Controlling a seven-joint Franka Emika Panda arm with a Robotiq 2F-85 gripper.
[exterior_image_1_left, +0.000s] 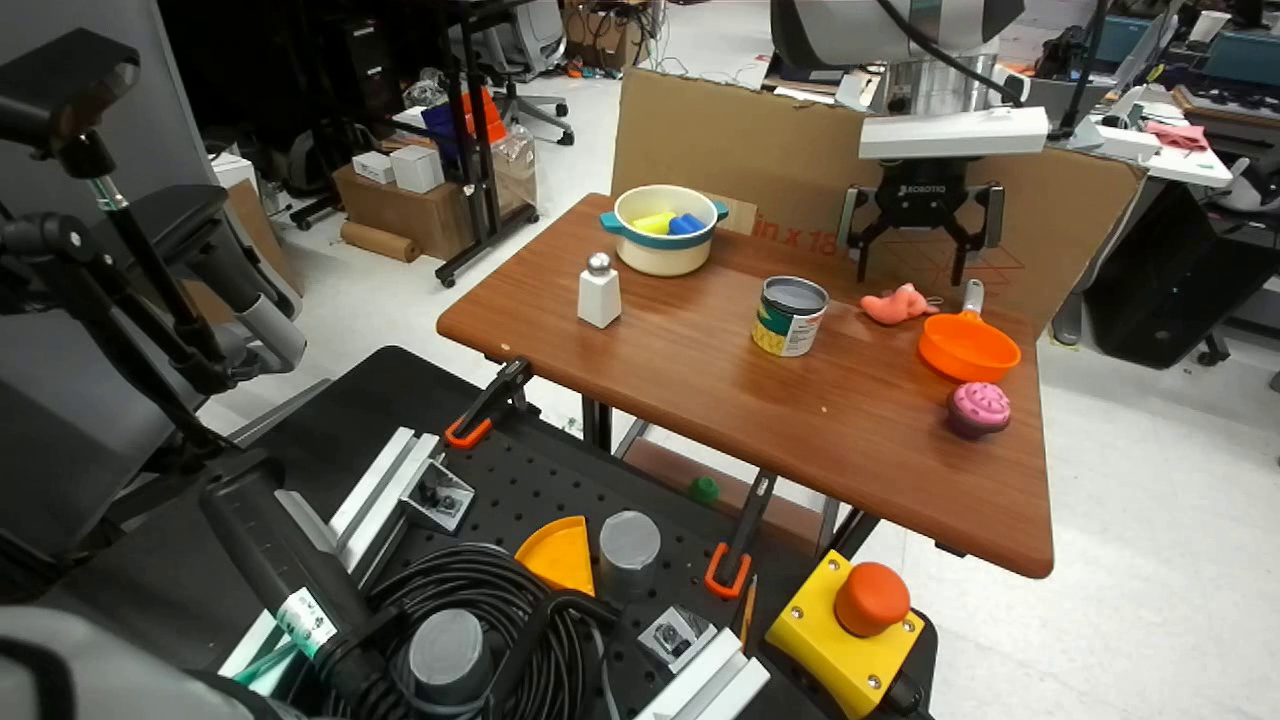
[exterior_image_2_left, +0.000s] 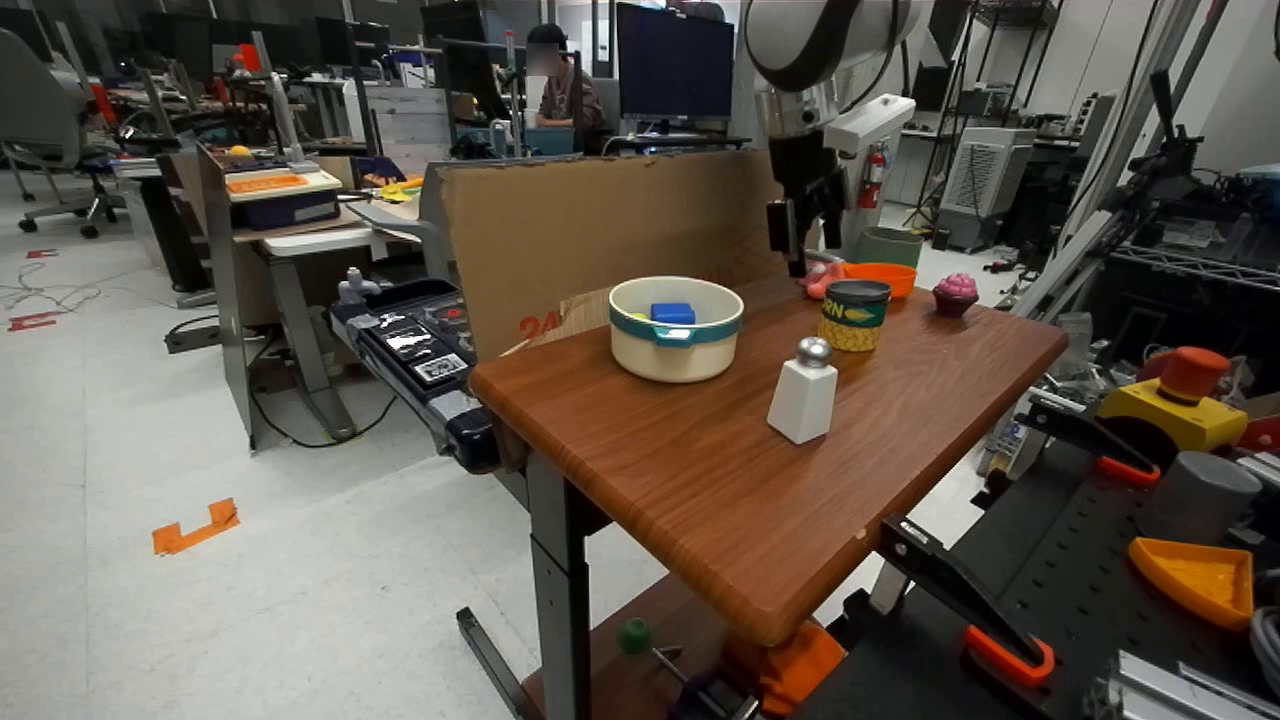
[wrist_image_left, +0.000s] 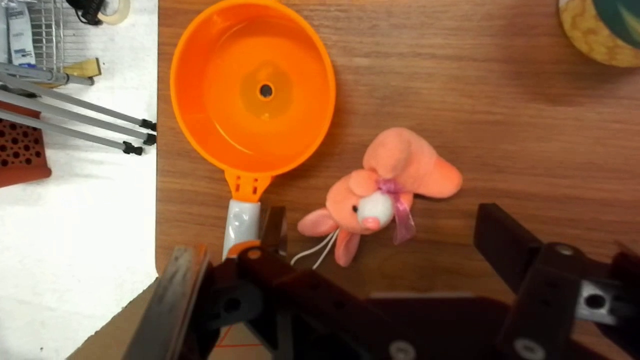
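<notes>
My gripper (exterior_image_1_left: 911, 274) hangs open above the far right of the table, its fingers wide apart and nothing between them. In the wrist view a pink plush toy (wrist_image_left: 402, 162) with a white muzzle and a ribbon lies on the wood, ahead of the gap between the fingertips. Beside it is an orange pan (wrist_image_left: 264, 90) with a grey handle (wrist_image_left: 242, 222), part of which one finger covers. The toy and the pan lie apart. From the side, the gripper (exterior_image_2_left: 815, 240) is seen just above the toy (exterior_image_2_left: 823, 278).
A corn can (exterior_image_1_left: 789, 317), a pink-topped cupcake (exterior_image_1_left: 978, 409), a white shaker (exterior_image_1_left: 599, 292) and a cream pot (exterior_image_1_left: 666, 256) holding yellow and blue items stand on the table (exterior_image_1_left: 720, 384). Cardboard (exterior_image_1_left: 744, 156) rises behind. The table's front middle is clear.
</notes>
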